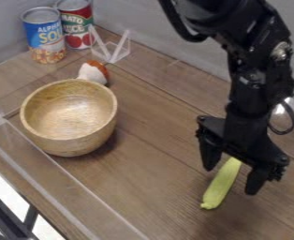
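Note:
My black gripper [232,172] hangs over the right side of the wooden table, open, its fingers on either side of the upper end of a long pale green object [218,191] lying on the tabletop. Whether the fingers touch it I cannot tell. The object's top end is partly hidden behind the gripper.
A tan bowl [69,138] sits at the left. Behind it are a red-and-white object [94,73] and two cans, one blue [45,36], one red [76,22], at the back left. A white object behind the arm is mostly hidden. The middle of the table is clear.

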